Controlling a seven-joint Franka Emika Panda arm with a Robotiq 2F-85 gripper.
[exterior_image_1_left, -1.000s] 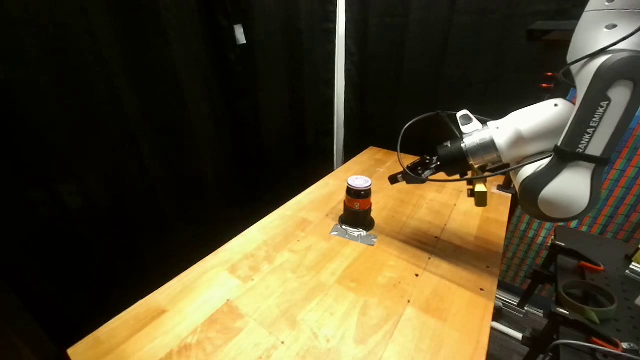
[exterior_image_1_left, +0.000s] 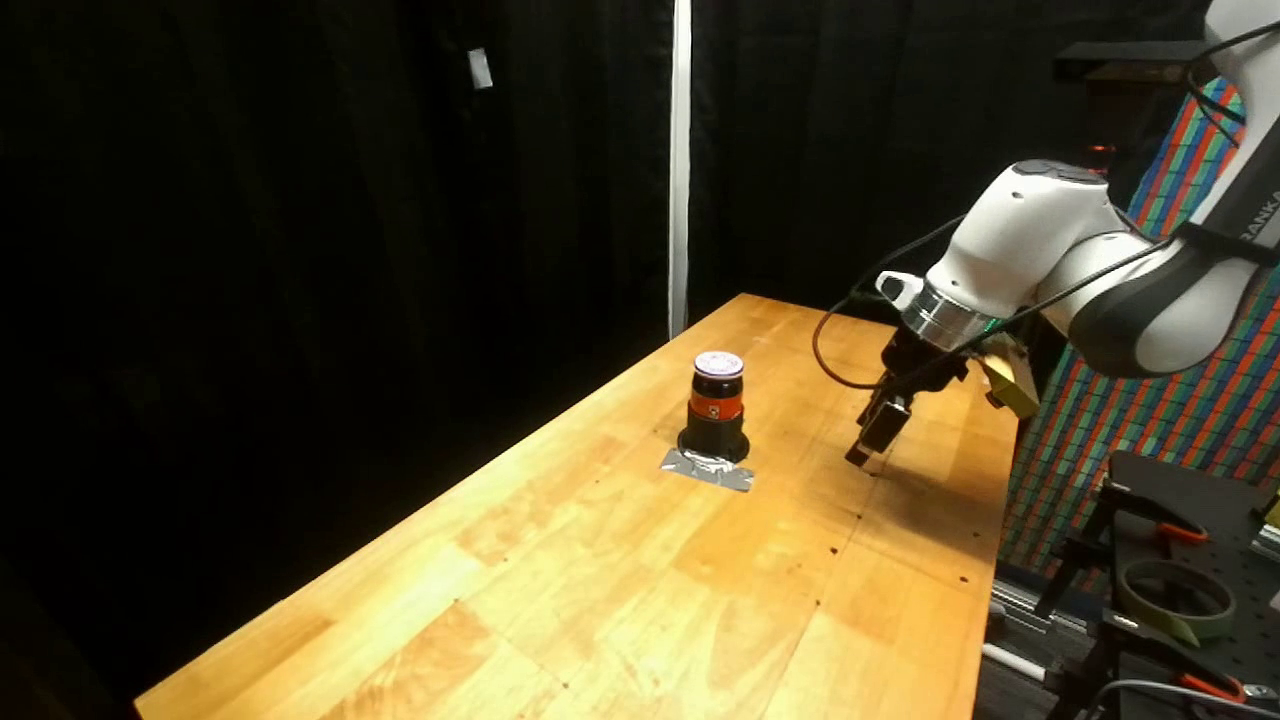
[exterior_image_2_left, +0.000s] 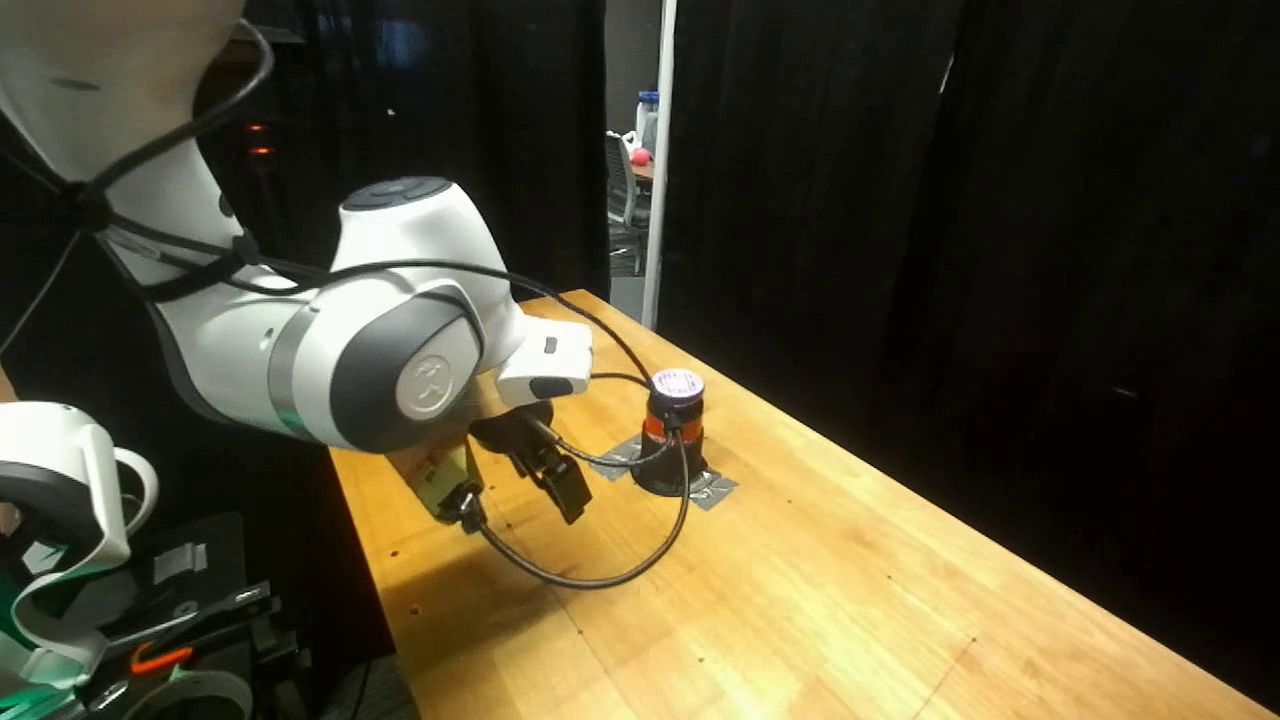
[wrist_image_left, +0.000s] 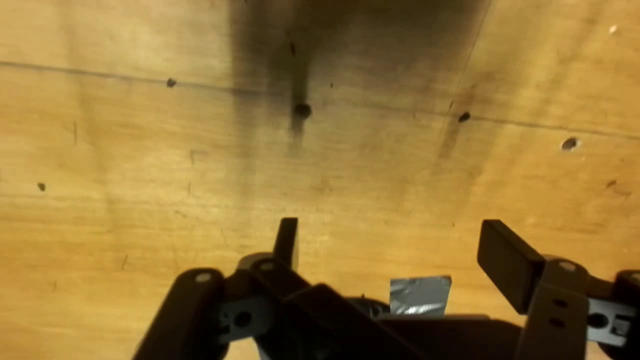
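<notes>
A dark jar with an orange-red label (exterior_image_1_left: 716, 408) and a pale lid (exterior_image_1_left: 720, 364) stands upright in a black base on the wooden table (exterior_image_1_left: 576, 540). Grey tape lies at the base (exterior_image_1_left: 708, 469). My gripper (exterior_image_1_left: 872, 442) points steeply down to the right of the jar, clear of it and low over the wood. In the wrist view, the gripper is open, its fingers (wrist_image_left: 510, 264) well apart and only table, a strip of grey tape and the dark edge of the base between them. A strip of grey tape (wrist_image_left: 420, 295) shows there, the base mostly hidden behind the gripper. A cable (exterior_image_2_left: 679, 528) crosses in front of the jar (exterior_image_2_left: 674, 420).
Bare table stretches toward the front, marked only by small holes. Black curtains (exterior_image_1_left: 360, 240) hang beyond its far side. A side cart (exterior_image_1_left: 1188, 528) with clamps and a tape roll (exterior_image_1_left: 1173, 596) stands past the right edge.
The gripper has swung from a shallow tilt pointing toward the jar to a steep downward one. Its fingers are lower and farther right of the jar. The jar has not moved.
</notes>
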